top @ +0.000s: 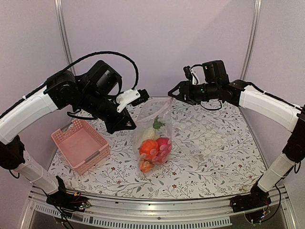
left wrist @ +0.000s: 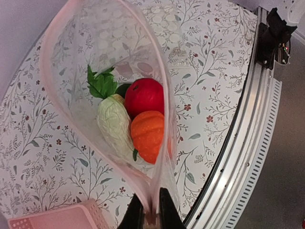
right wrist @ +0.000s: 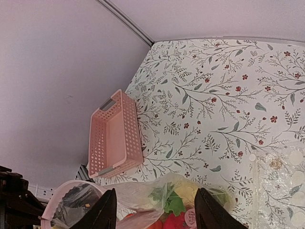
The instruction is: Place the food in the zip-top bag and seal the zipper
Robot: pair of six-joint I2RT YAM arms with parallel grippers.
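A clear zip top bag (top: 155, 110) with a pinkish rim hangs over the middle of the table, its mouth wide apart. Inside lie an orange pumpkin-like item (left wrist: 147, 136), a red round item (left wrist: 144, 101), a pale cabbage-like vegetable (left wrist: 114, 125) with green leaves (left wrist: 101, 83), and a smaller orange item (top: 146, 165) at the bottom. My left gripper is shut on one end of the bag's rim. At the opposite end of the mouth, my right gripper stands open, its fingers (right wrist: 106, 212) apart, with bag film showing in the gap; contact cannot be told.
An empty pink basket (top: 80, 145) stands on the left of the table. A clear, bubbly sheet (top: 205, 140) lies flat to the right of the bag. Beyond it, the right part of the floral table (top: 238, 167) is free.
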